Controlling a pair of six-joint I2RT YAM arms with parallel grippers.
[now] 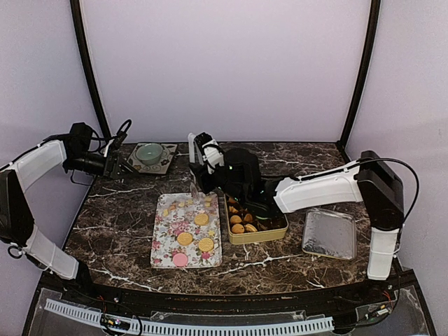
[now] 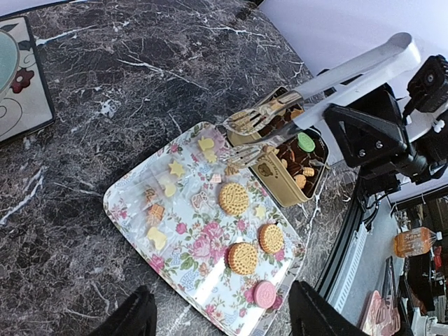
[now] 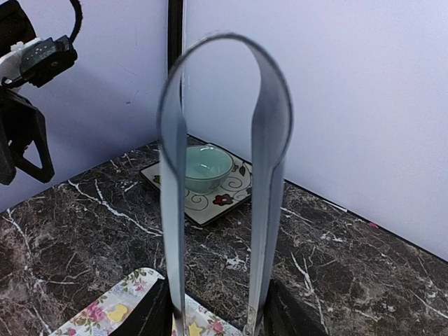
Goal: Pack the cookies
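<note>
Several cookies, round, star-shaped and pink, lie on a floral tray (image 1: 165,245); a round cookie (image 2: 234,199) is near its middle. Right of it, the golden box (image 1: 257,237) has compartments with cookies, partly hidden by my right arm. My right gripper is open, a pair of tongs (image 3: 266,182) between its fingers with the legs apart. The tong tips are over the tray's far right part; no cookie shows between them. Off the tray's left side, my left gripper stands open and empty, high above the table.
A green bowl (image 1: 149,153) sits on a patterned square tray (image 1: 168,161) at the back left. To the right of the box lies a silver lid-like tray (image 1: 329,232). Dark marble table is bare left of the floral tray.
</note>
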